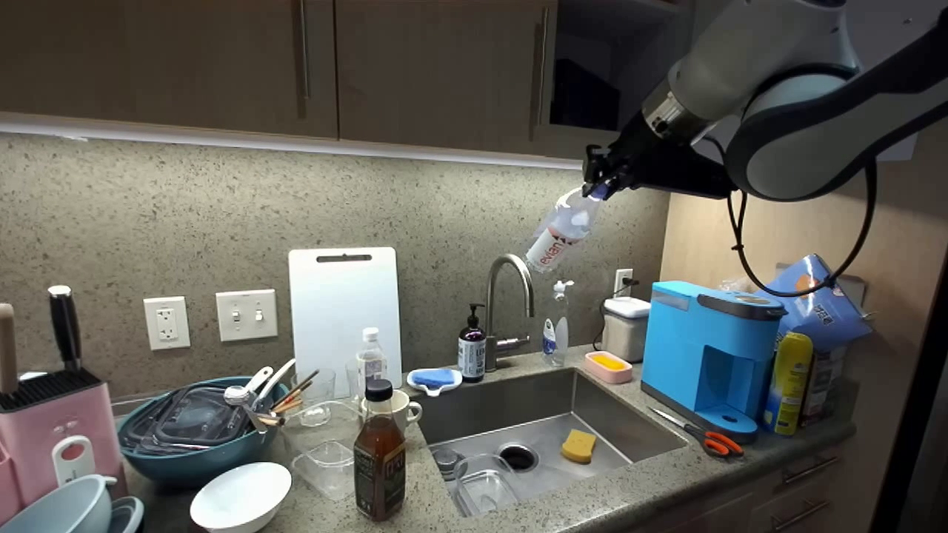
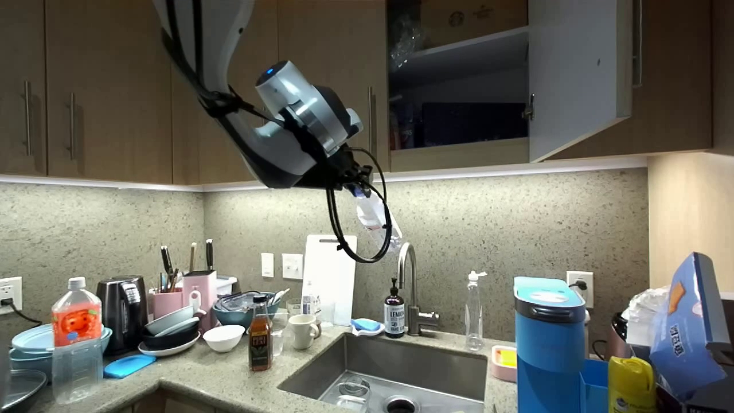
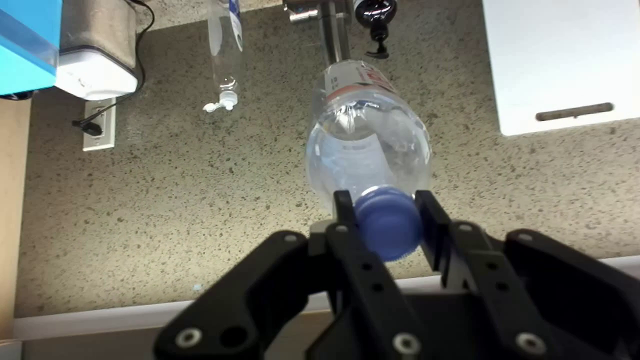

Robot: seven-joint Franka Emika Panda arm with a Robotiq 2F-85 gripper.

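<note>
A clear Evian bottle (image 1: 561, 232) hangs tilted in the air, its base pointing down and left, above the faucet and sink. My gripper (image 1: 597, 172) is shut on its blue cap (image 3: 388, 223); in the wrist view the black fingers (image 3: 345, 210) press the cap from both sides. The bottle's transparent body (image 3: 369, 144) stretches away from the fingers there, with the label near its far end. Exterior view 2 shows the bottle (image 2: 371, 211) partly behind the arm's looping cable.
Below stand the steel faucet (image 1: 495, 302), a dark soap pump (image 1: 472, 346), a clear dispenser (image 2: 474, 313) and the sink (image 1: 613, 444) holding a yellow sponge (image 1: 578, 446). A blue coffee machine (image 1: 680, 342) is at right. Overhead, a cabinet door (image 2: 581, 76) stands open.
</note>
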